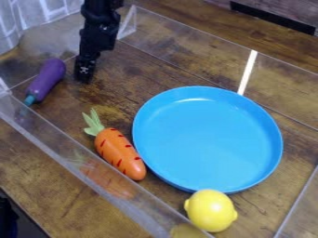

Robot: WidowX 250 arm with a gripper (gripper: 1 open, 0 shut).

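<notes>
My dark gripper (92,58) is low over the wooden surface at the upper left, open, above and to the right of a purple eggplant (47,78). An orange toy carrot (117,152) with green leaves lies at the lower left. A large blue plate (206,138) fills the right middle. A yellow lemon (211,211) lies below the plate at the bottom.
Clear plastic walls (74,158) edge the work area at left and bottom. A white stripe (247,71) is on the wood at the upper right. Bare wood is free above the plate.
</notes>
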